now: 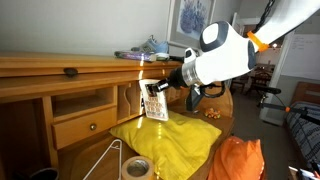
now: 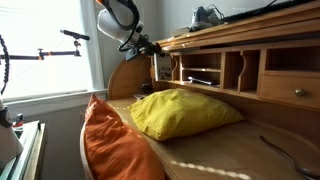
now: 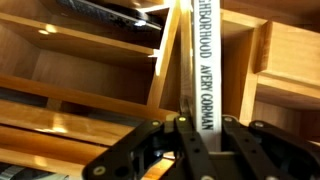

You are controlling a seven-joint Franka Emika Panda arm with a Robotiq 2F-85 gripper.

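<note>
A book with a white spine point(image 3: 207, 60), lettered "NEIGHBORHOOD AVERY CORMAN", stands out from my gripper in the wrist view, its near end between the fingers. The gripper is shut on it. In exterior view 1 the book point(image 1: 155, 100) hangs below the gripper point(image 1: 152, 80), slightly tilted, in front of the desk's cubbyholes and above the yellow cushion point(image 1: 175, 145). From exterior view 2, the book shows as a narrow pale strip, and the gripper is small against the shelves.
The wooden desk hutch point(image 2: 285, 88) has open cubbyholes and drawers. An orange cloth point(image 2: 118, 145) lies near the front edge. A roll of tape and a bent metal rod point(image 1: 104, 158) rest on the desktop. Bare desktop point(image 2: 215, 155) lies before the cushion.
</note>
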